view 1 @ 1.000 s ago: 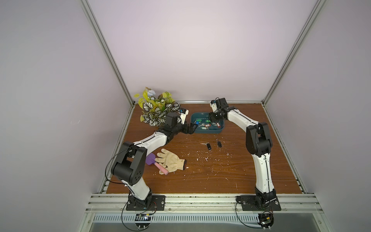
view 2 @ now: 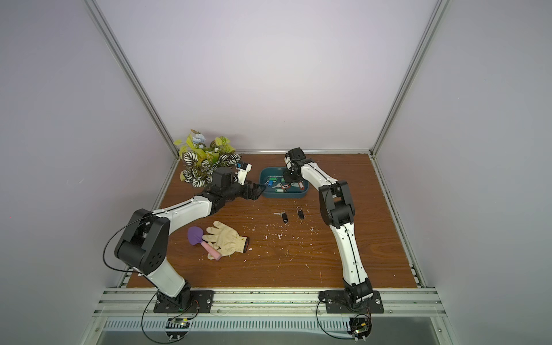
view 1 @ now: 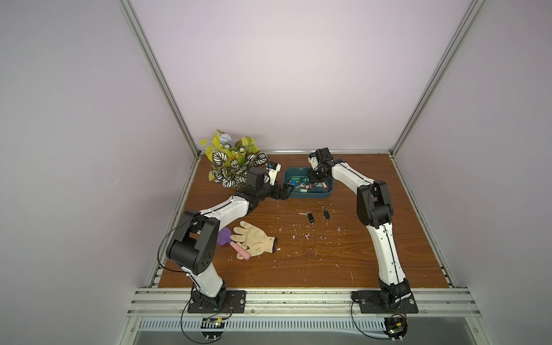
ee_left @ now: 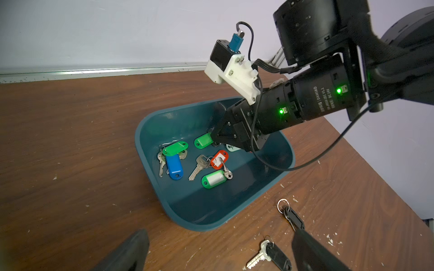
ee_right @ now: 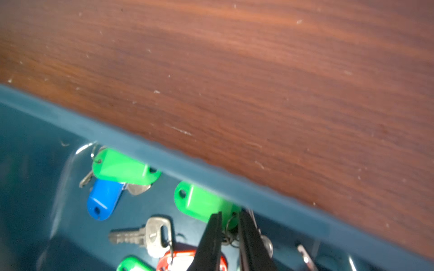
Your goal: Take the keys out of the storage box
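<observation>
The blue storage box (ee_left: 189, 221) holds several keys with coloured tags. In the left wrist view, a green tag (ee_left: 175, 148) and a blue tag (ee_left: 174, 167) lie together at its left; a key (ee_left: 199, 167), red tag (ee_left: 219, 159) and green-white tag (ee_left: 214, 179) lie mid-floor. My right gripper reaches down inside the box, its fingers a narrow gap apart. Between them shows a metal ring (ee_right: 230, 222) beside another green tag (ee_right: 201, 201); whether they grip it cannot be told. My left gripper stands open and empty at the box's left.
Two black-fobbed keys, a nearer fob (ee_left: 278, 256) and a farther fob (ee_left: 294, 217), lie on the table in front of the box. A leafy plant (view 1: 230, 161), beige glove (view 1: 253, 238) and purple scoop (view 1: 225, 235) are at the left. The table's front right is clear.
My right gripper is farther left inside the box than a second ago. The left arm and the keys on the table look unmoved.
</observation>
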